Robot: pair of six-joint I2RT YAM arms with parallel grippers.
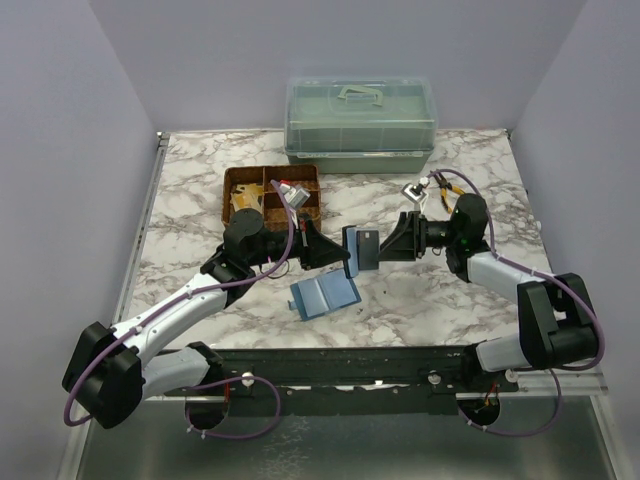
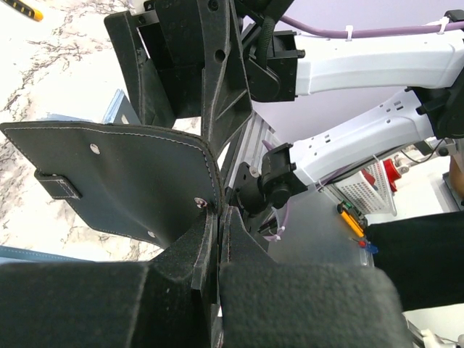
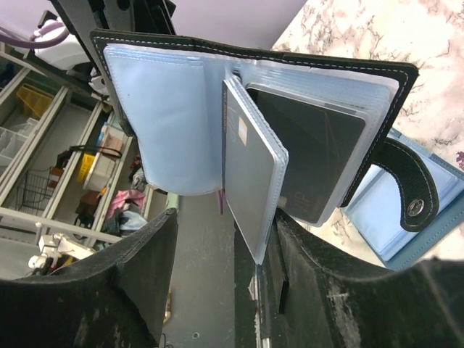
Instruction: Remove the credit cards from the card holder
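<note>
The black card holder (image 1: 349, 250) with pale blue sleeves (image 3: 163, 123) is raised upright over the table, its edge clamped in my left gripper. A sleeve with a grey card (image 3: 250, 174) inside it stands out toward my right gripper, whose fingers are parted around the sleeve's lower end; whether they touch it is unclear. A darker card or pocket (image 3: 312, 145) lies behind it. From above, my right gripper (image 1: 395, 245) is just right of the holder. A second, blue open holder (image 1: 325, 295) lies on the table below.
A brown divided box (image 1: 230, 200) stands behind the left arm, a lidded clear green case (image 1: 360, 120) at the back, and yellow-handled tools (image 1: 450, 195) behind the right arm. The marble table is clear at far left and front right.
</note>
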